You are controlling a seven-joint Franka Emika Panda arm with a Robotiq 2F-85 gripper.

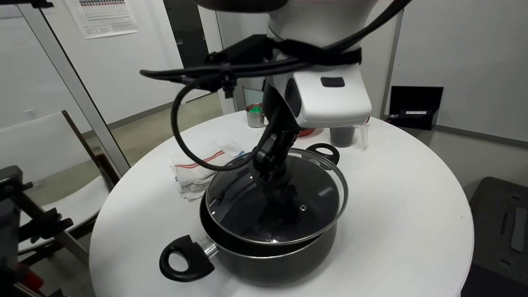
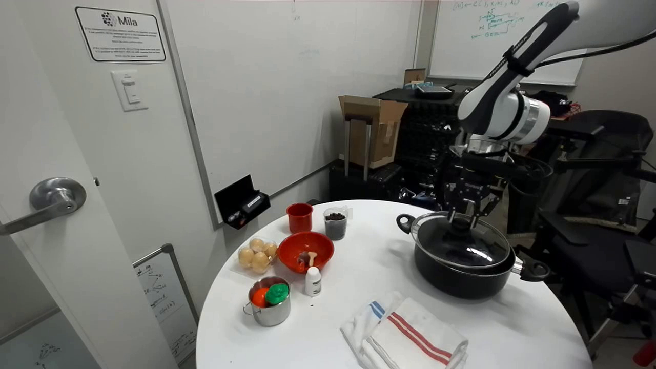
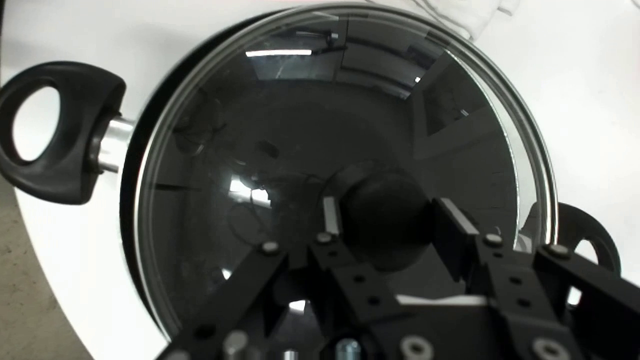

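Observation:
A glass lid with a steel rim and black knob lies over a dark two-handled pot. My gripper is shut on the lid's black knob, one finger on either side of it. The lid sits off-centre: in exterior view 1 a dark gap shows along the pot's near left rim, and in the wrist view the lid reaches past the pot toward the right handle. Exterior view 2 shows the lid slightly tilted on the pot. Whether it rests fully on the rim I cannot tell.
A folded striped towel lies beside the pot. Farther off stand a red bowl, a red mug, a measuring cup, eggs, a white bottle and a steel cup. Bare table lies between.

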